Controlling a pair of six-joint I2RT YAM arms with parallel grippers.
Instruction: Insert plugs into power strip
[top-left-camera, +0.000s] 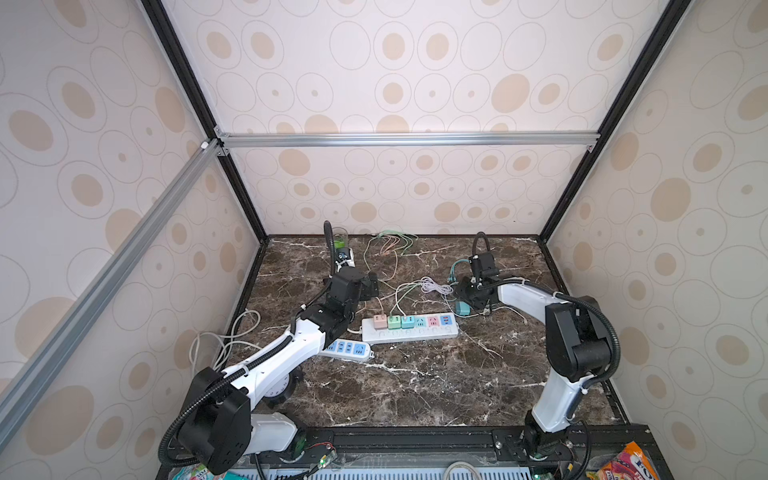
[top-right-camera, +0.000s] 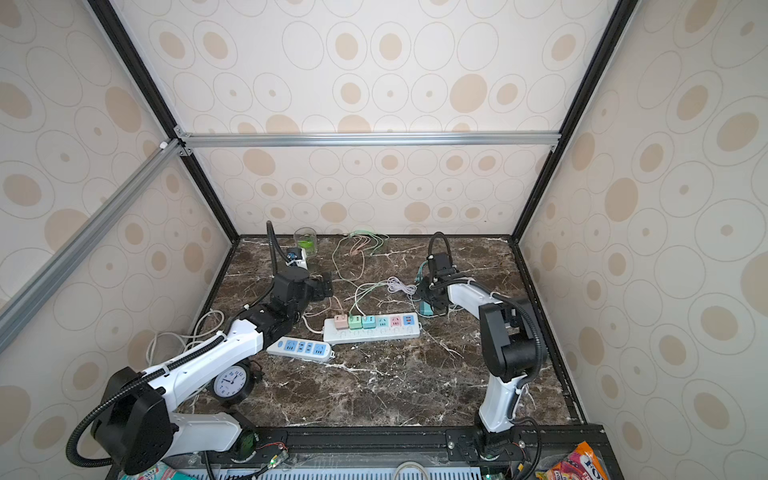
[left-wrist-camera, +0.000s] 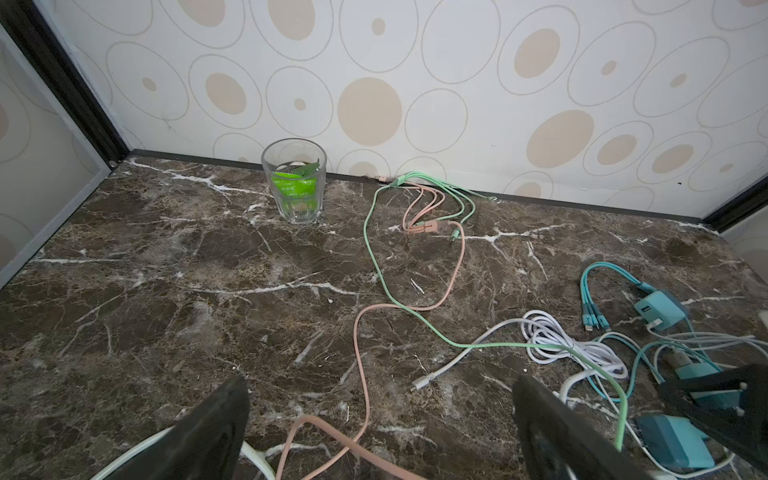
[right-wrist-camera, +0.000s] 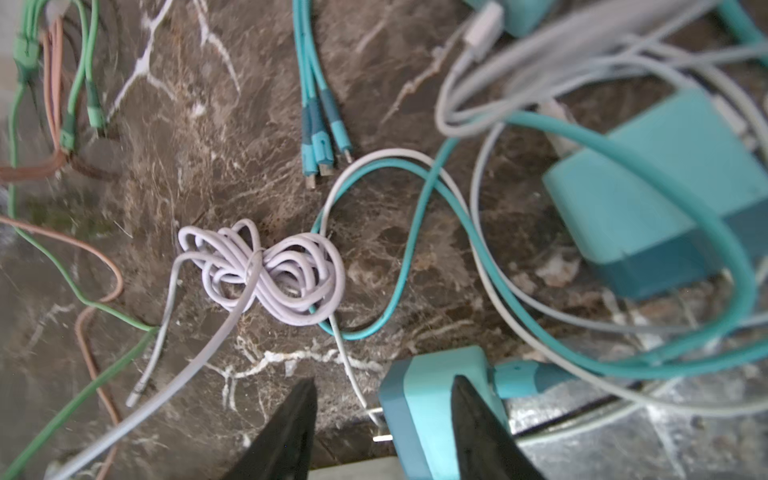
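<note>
The white power strip (top-left-camera: 409, 334) lies mid-table with pink, green and teal plugs seated on its left side. My right gripper hangs over a teal charger (right-wrist-camera: 428, 400) with exposed prongs and a cable, its fingers parted around the charger's near part; contact is unclear. Another teal charger (right-wrist-camera: 656, 192) lies right of it among looped cables. My left gripper is open above the pink and white cables left of centre, nothing held.
A smaller white strip (top-right-camera: 300, 348) and a clock (top-right-camera: 230, 381) lie at left front. A glass (left-wrist-camera: 294, 184) stands at the back. Cables cover the back middle; the front is mostly clear.
</note>
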